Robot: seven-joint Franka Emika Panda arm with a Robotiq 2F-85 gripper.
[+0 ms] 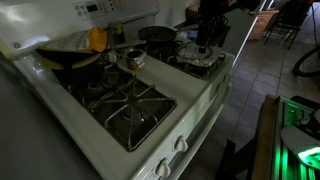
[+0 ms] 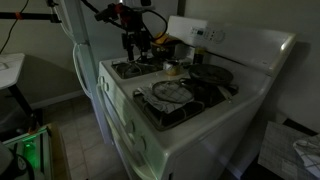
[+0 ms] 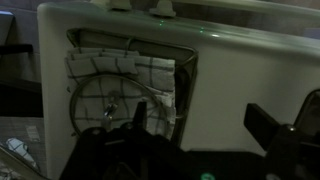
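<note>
My gripper stands open above the white stove top, its dark fingers well apart with the edge of a cloth, a lid's rim and bare stove surface showing between them. In exterior view 1 the gripper (image 1: 208,46) is over the far end of the stove; exterior view 2 shows the gripper (image 2: 132,46) high above the burners. To its left in the wrist view lies a checkered cloth (image 3: 152,72) on a burner grate. A round, clear lid with a metal rim (image 3: 78,98) rests on the cloth, partly hidden by a finger. Exterior view 2 also shows the lid (image 2: 172,92).
A dark pan (image 2: 210,74) sits on a back burner, with a small metal pot (image 1: 136,59) nearby. A large pot (image 1: 76,72) holds something orange (image 1: 97,40). The near front burner grate (image 1: 130,112) is empty. Knobs (image 1: 181,144) line the front edge.
</note>
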